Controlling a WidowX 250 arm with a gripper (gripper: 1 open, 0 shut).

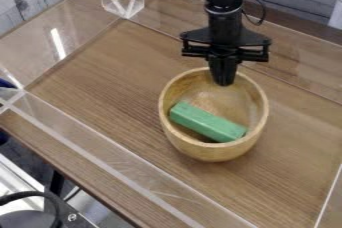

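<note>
My black gripper (225,64) hangs over the back rim of a round wooden bowl (241,152), its fingers shut with nothing visible between them. Inside the bowl, a green rectangular block (206,121) lies slanted across the lower left of the floor.
The bowl stands on a wooden table (100,102) with open room to its left. A clear plastic piece (122,0) lies near the back left. Dark cables and hardware (30,212) show at the lower left corner, beyond the table.
</note>
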